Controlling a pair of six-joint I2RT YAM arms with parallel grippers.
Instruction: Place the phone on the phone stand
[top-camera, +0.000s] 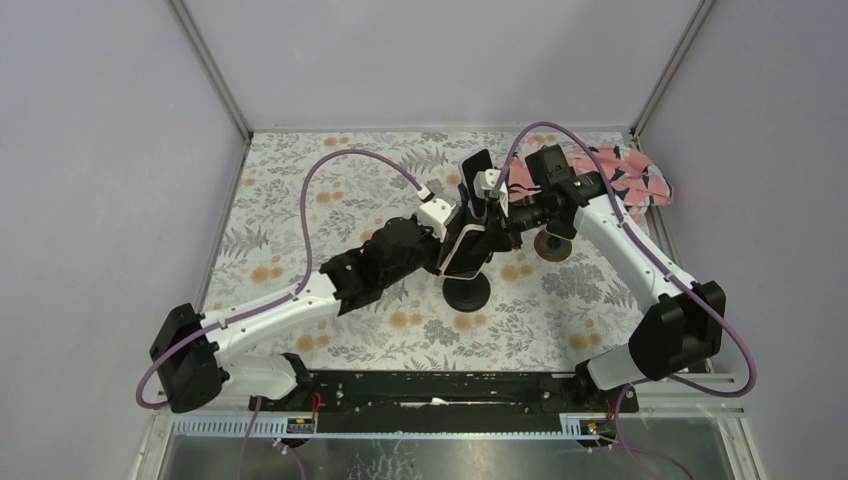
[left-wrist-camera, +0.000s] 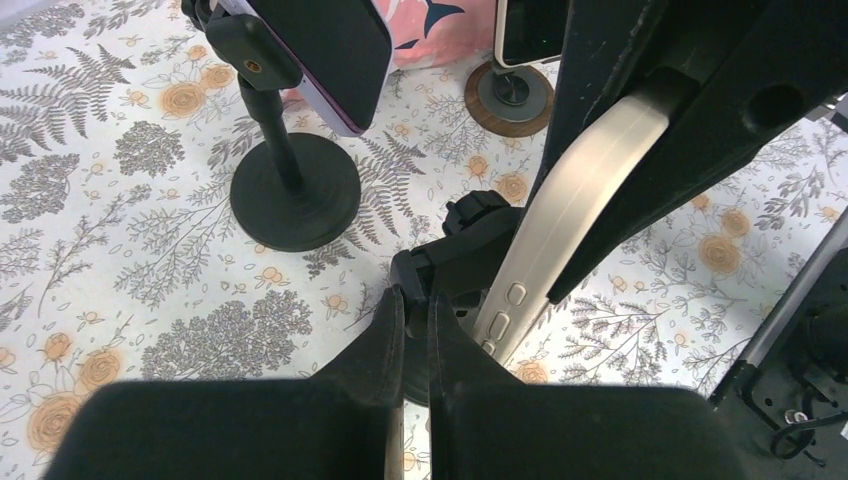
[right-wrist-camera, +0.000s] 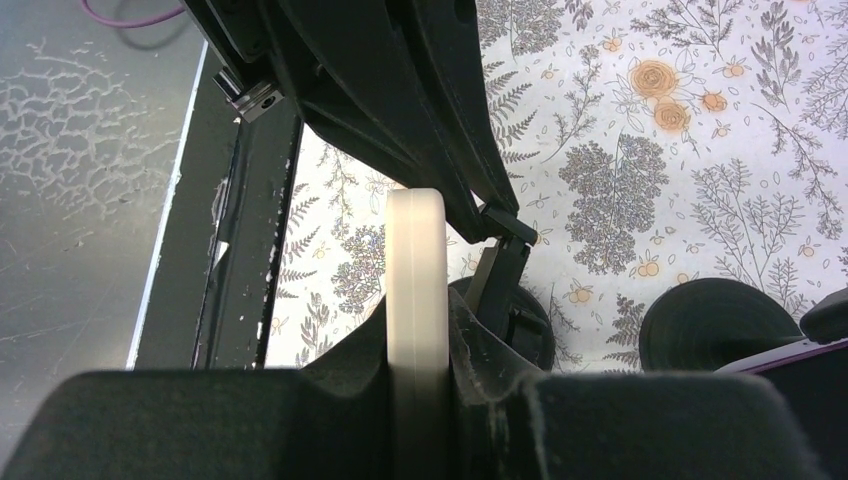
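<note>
A phone with a pale frame (left-wrist-camera: 555, 220) is held over a black stand (top-camera: 466, 294) at the table's centre; its near edge (right-wrist-camera: 417, 280) rises between the fingers of my right gripper, shut on it. My left gripper is at the stand's holder (left-wrist-camera: 460, 255), its fingertips close together on or against the holder's end; how far apart they stand is hard to tell. In the top view both grippers crowd around the phone (top-camera: 463, 255), partly hiding it.
A second stand (left-wrist-camera: 295, 190) holding a purple-edged phone (left-wrist-camera: 345, 70) is just behind. A third stand with a wooden base (top-camera: 553, 246) and a pink patterned cloth (top-camera: 640, 180) are at the back right. The table's left half is clear.
</note>
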